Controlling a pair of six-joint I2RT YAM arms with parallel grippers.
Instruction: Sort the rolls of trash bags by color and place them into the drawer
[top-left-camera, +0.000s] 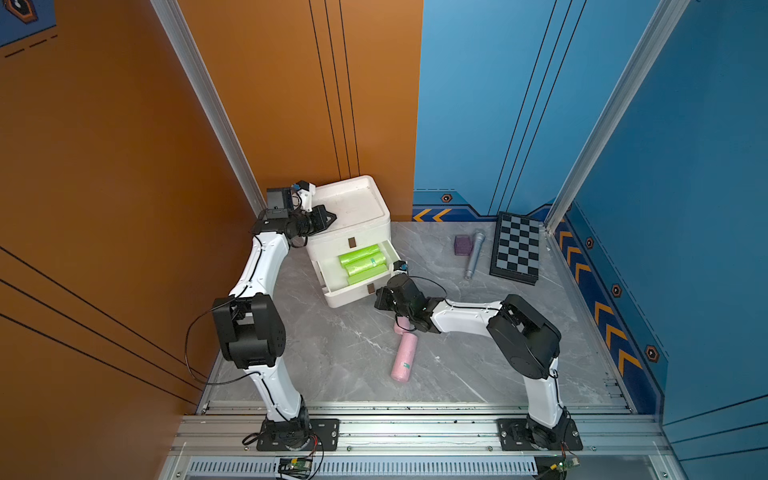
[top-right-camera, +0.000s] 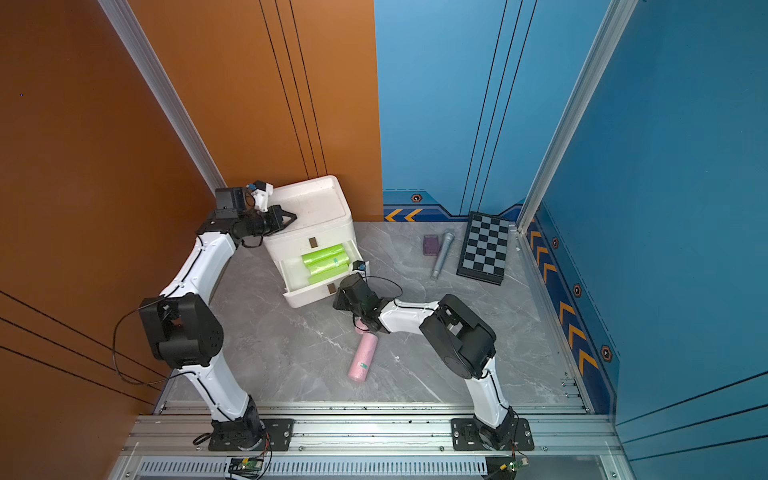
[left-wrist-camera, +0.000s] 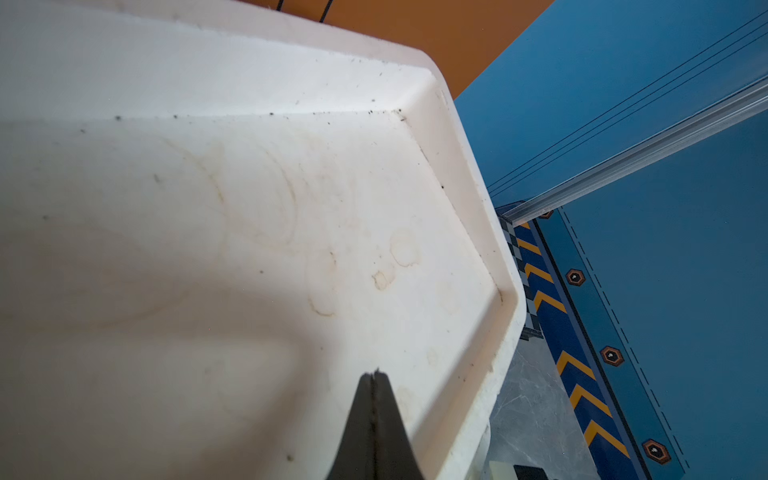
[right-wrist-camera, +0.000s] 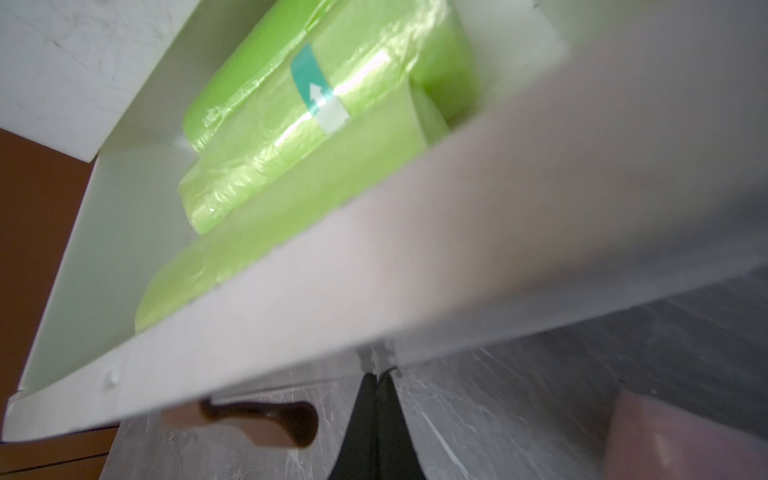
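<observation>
A white two-tier drawer box (top-left-camera: 352, 192) stands at the back left, its lower drawer (top-left-camera: 336, 297) pulled out, holding several green rolls (right-wrist-camera: 264, 152). My left gripper is shut over the box's tray-like top, nothing visible between its fingers. My right gripper is shut against or very near the lower drawer's front, holding nothing visible. One pink roll (top-left-camera: 404, 357) lies on the table at front centre; another pink roll (top-right-camera: 360, 326) is partly hidden under the right gripper.
A checkered board (top-left-camera: 517, 244), a grey cylinder (top-left-camera: 473, 256) and a purple block (top-left-camera: 462, 245) lie at the back right. Marble table (top-left-camera: 336, 360) is clear at front left and right.
</observation>
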